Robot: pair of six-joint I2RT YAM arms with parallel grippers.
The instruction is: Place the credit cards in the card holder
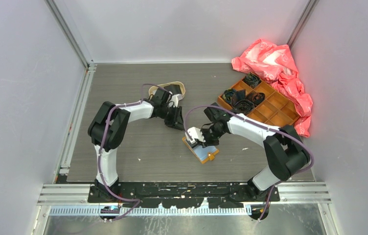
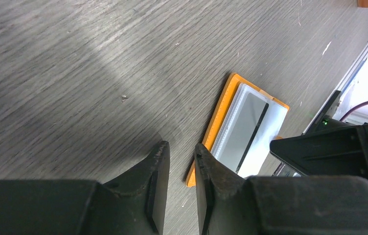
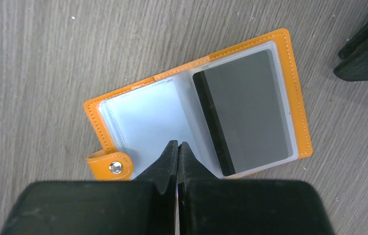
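Note:
The card holder (image 3: pixel 154 115) lies spread open on the table, with orange edges and clear sleeves. A dark grey card (image 3: pixel 250 105) with a black stripe lies in one of its halves; the other half shows pale blue-white. Over the holder, my right gripper is shut, nothing seen between its fingers. My left gripper stands part open and empty, just short of the holder (image 2: pixel 219 117) in the left wrist view. An oval basket (image 1: pixel 181 86) behind the left arm holds something dark, partly covered by the arm.
A wooden compartment tray (image 1: pixel 276 105) with rolled dark items sits at the right back. Beside it lies crumpled pink cloth (image 1: pixel 273 61). The left front table is bare. Both grippers are close together around the holder.

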